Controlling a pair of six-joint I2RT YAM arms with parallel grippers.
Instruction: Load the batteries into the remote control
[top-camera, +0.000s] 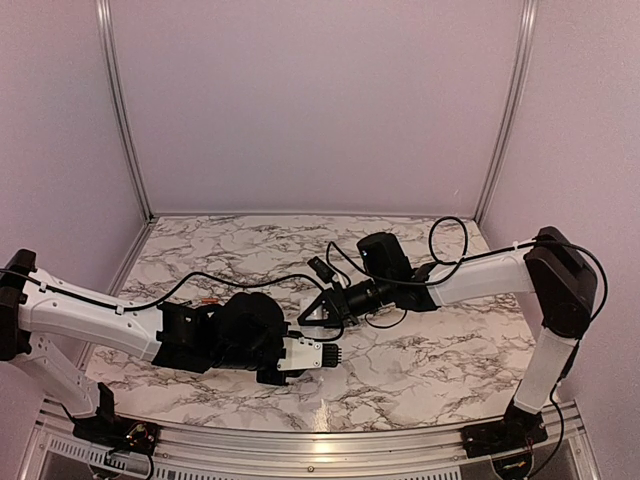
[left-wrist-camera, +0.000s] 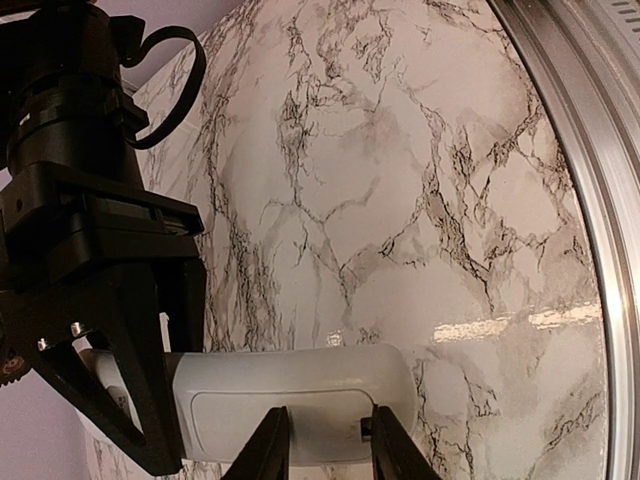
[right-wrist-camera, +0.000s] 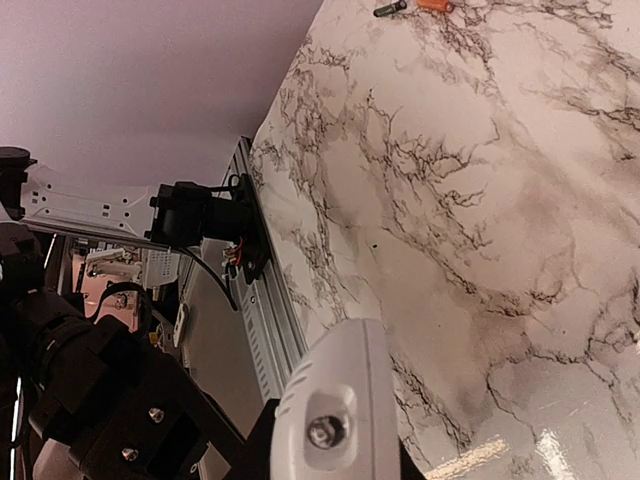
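The white remote is held between my two arms in mid-view. My right gripper is shut on it, its black fingers clamped across the body in the left wrist view. My left gripper has its fingertips at the remote's face near one end, shut with a small dark part at the right fingertip; exactly what it grips is hard to tell. In the right wrist view the remote's end fills the bottom middle. A battery and an orange object lie farther off on the table.
The marble table is mostly clear around both arms. A metal rail runs along its front edge. Walls enclose the back and sides.
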